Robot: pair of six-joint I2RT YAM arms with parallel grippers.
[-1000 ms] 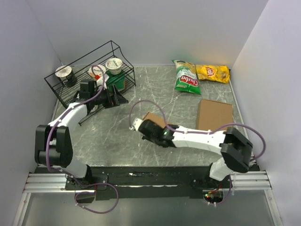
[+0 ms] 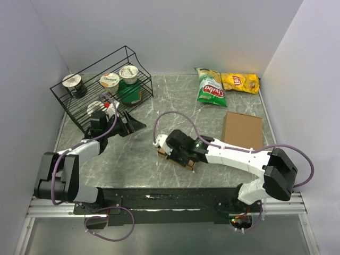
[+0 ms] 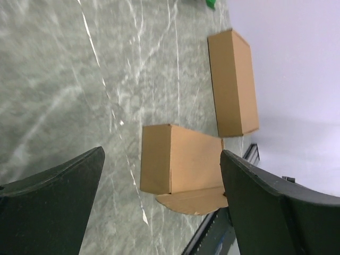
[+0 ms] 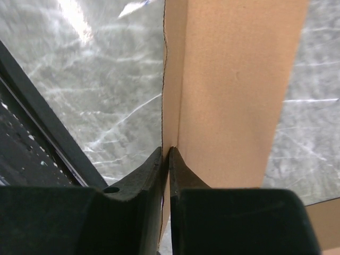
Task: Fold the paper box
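Note:
In the top view a cardboard box (image 2: 187, 166) lies on the marble worktop, mostly hidden under my right gripper (image 2: 179, 155). The right wrist view shows that gripper shut on a long cardboard edge of it, beside a broad panel (image 4: 228, 95). In the left wrist view the same box (image 3: 156, 159) has an upright end face and a curved flap at its lower side. My left gripper (image 2: 130, 125) stands open beside the wire rack, apart from the box, with nothing between its fingers.
A second brown box (image 2: 242, 129) lies at the right. Green (image 2: 211, 87) and yellow (image 2: 240, 82) snack bags lie at the back. A wire rack (image 2: 69, 95) with several cups stands at back left. The middle worktop is taken up by my right gripper and the box it holds.
My left gripper has shifted down, toward the front of the worktop. The right arm has moved right and toward the front from one second ago, now covering most of the box.

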